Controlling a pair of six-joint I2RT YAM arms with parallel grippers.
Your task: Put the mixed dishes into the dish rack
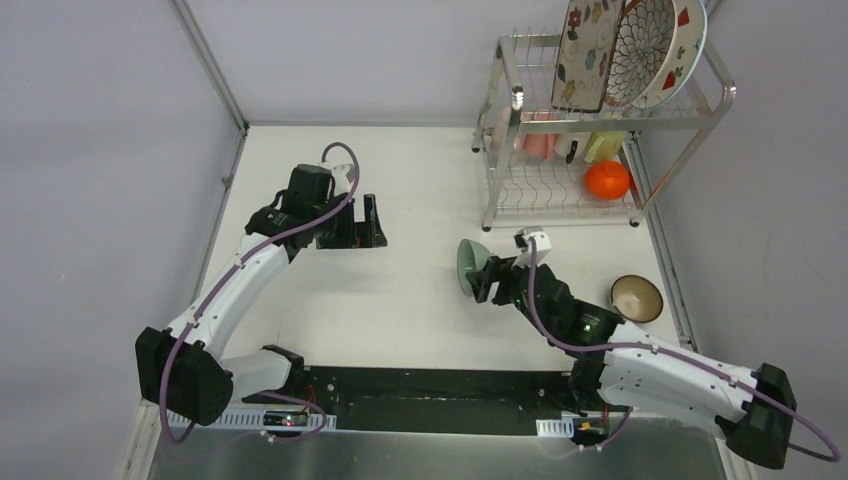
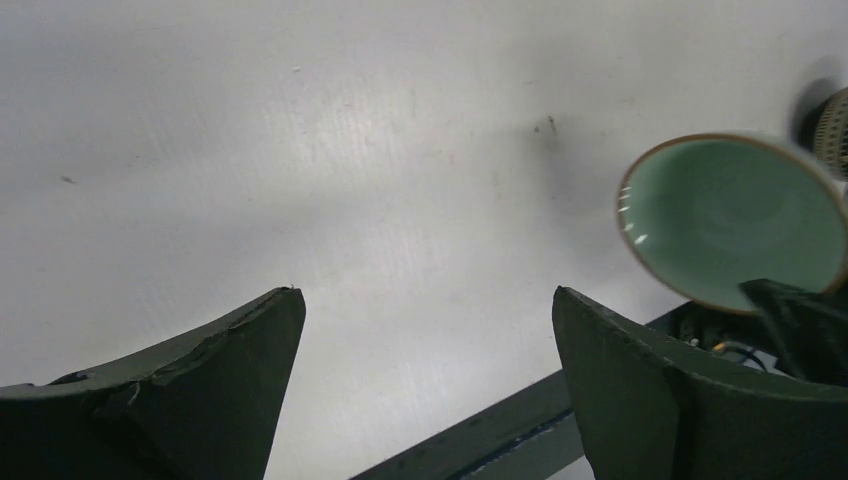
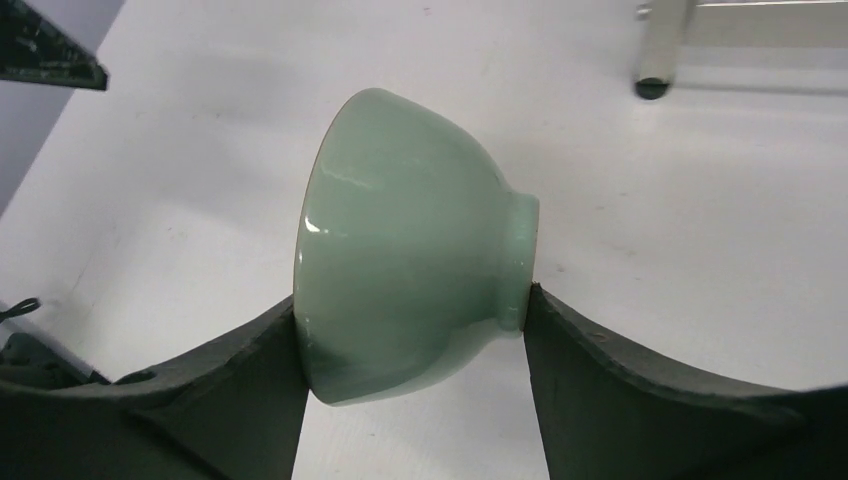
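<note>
My right gripper (image 1: 484, 280) is shut on a pale green bowl (image 1: 470, 262), held on its side between both fingers, as the right wrist view (image 3: 405, 250) shows. My left gripper (image 1: 364, 230) stands open and empty, left of the bowl and apart from it. The dish rack (image 1: 610, 122) at the back right holds a patterned rectangular plate (image 1: 585, 50), a round patterned plate (image 1: 660, 50) on top, and several cups and an orange pot-like dish (image 1: 606, 179) below.
A brown-rimmed bowl (image 1: 636, 298) lies on the table at the right, beside my right arm. The table's middle and back left are clear. Walls bound the left and right sides.
</note>
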